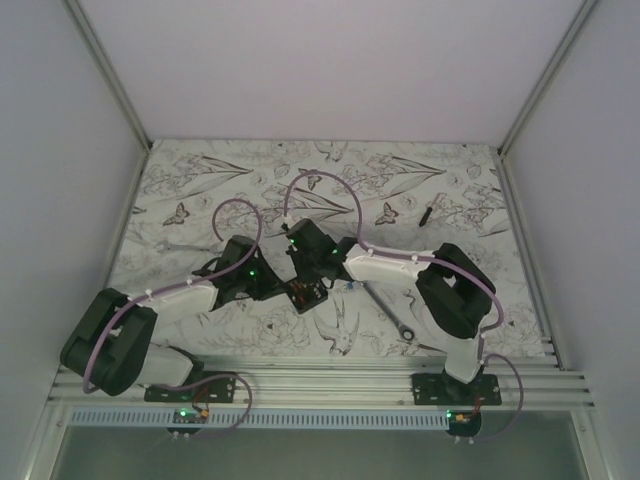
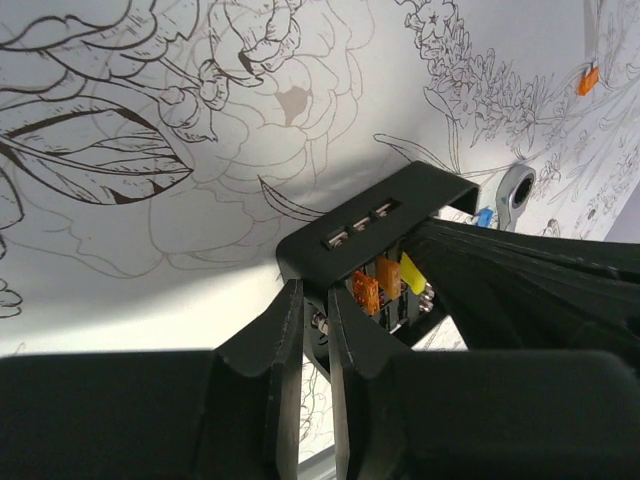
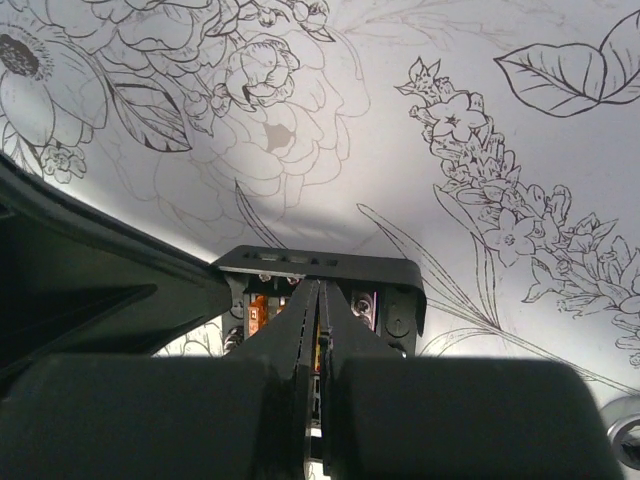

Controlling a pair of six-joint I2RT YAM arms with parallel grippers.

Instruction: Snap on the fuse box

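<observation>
The black box (image 1: 306, 298) lies on the patterned table between my two grippers, open, with a few coloured pieces in it. My left gripper is shut on the near end of the box. My right gripper is shut, its fingertips at the cover's edge above the coloured pieces; nothing shows between them. In the left wrist view the right gripper's black body crosses the box's far part and hides some of it.
A long wrench (image 1: 390, 315) lies right of the box under the right arm, another (image 1: 185, 247) at the left. A dark pen-like object (image 1: 426, 215) lies at back right. The back of the table is otherwise clear.
</observation>
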